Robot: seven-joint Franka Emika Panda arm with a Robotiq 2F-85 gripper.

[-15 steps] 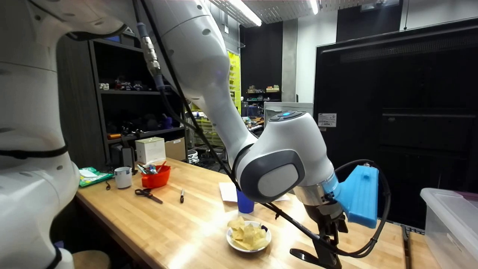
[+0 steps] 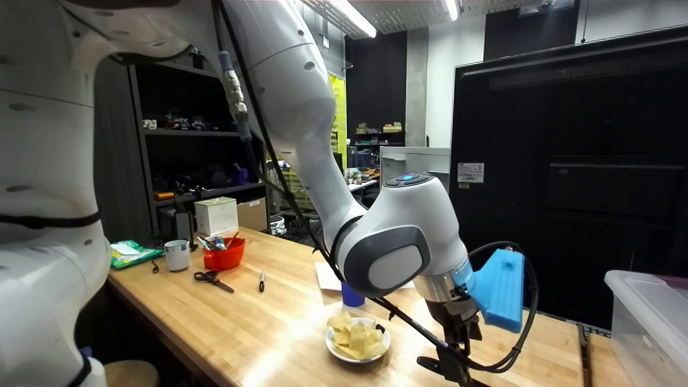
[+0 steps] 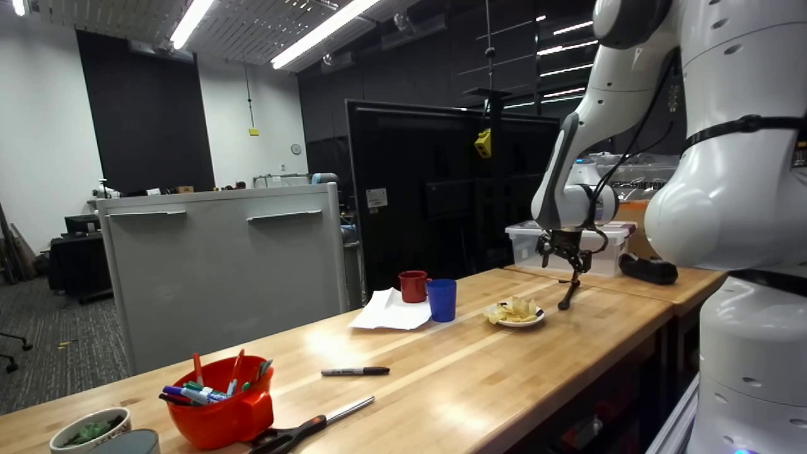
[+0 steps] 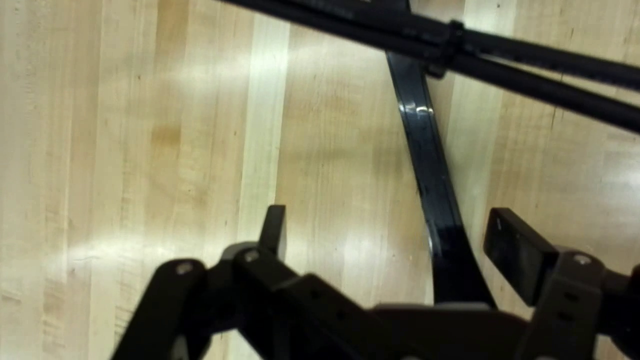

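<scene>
Above the wooden table (image 4: pixel 180 150), my gripper stands open in the wrist view. One black finger (image 4: pixel 274 231) is at the left and the other finger (image 4: pixel 516 252) at the right, well apart. A long dark strip (image 4: pixel 429 150) runs down the wrist view into the space between them, touching neither finger; I cannot tell whether it lies flat or rises from the table. In exterior view 1 a flat black piece (image 2: pixel 429 365) shows beside the gripper. A white plate of chips (image 3: pixel 517 311) sits near the gripper in exterior view 2.
A blue cup (image 3: pixel 442 299), a red mug (image 3: pixel 413 287) and white paper (image 3: pixel 389 311) stand together. Farther off lie a marker (image 3: pixel 355 371), scissors (image 3: pixel 306 430) and a red pen holder (image 3: pixel 227 408). A clear bin (image 2: pixel 651 322) flanks the arm. Cables (image 4: pixel 432 45) cross the wrist view.
In exterior view 1 the arm's hand has shifted to the left and slightly down, closer to the plate. The plate and other table items have stayed put.
</scene>
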